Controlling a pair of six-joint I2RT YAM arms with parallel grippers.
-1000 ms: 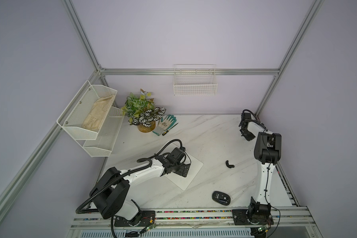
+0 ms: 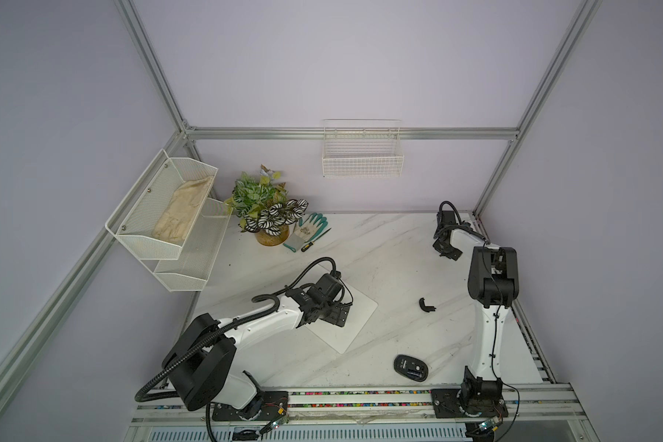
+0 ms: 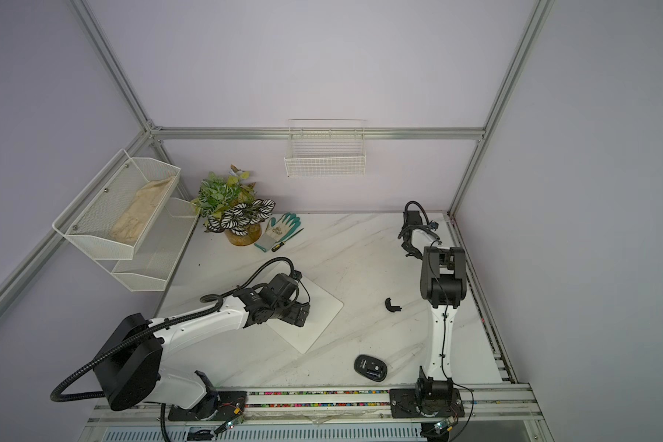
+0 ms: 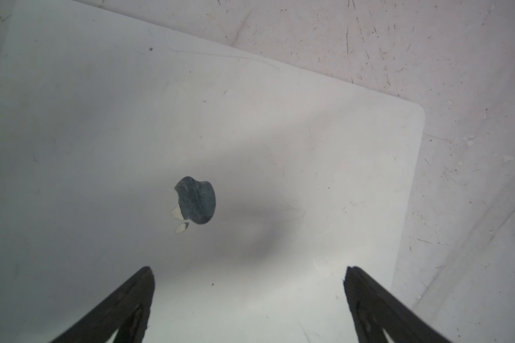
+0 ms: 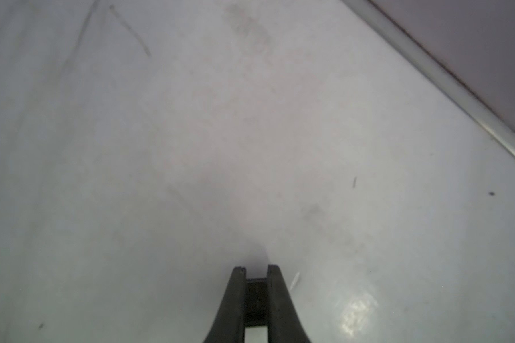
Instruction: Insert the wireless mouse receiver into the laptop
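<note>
A closed silver laptop [image 2: 353, 324] with an Apple logo lies at the table's middle left. My left gripper hangs open above its lid, nothing between the fingers. At the back right, my right gripper is shut on a small black piece [image 5: 256, 303], seemingly the wireless receiver, low over bare white table. A black mouse [image 2: 410, 367] lies near the front edge, and a small curved black item [image 2: 426, 305] lies right of the laptop.
A potted plant [image 2: 272, 234], gloves [image 2: 305, 230] and a screwdriver [image 2: 307, 246] are at the back left, beside white wire shelves [image 2: 147, 243]. A wire basket [image 2: 362, 165] hangs on the back wall. The centre back of the table is clear.
The left arm has moved very slightly; the objects lie unchanged.
</note>
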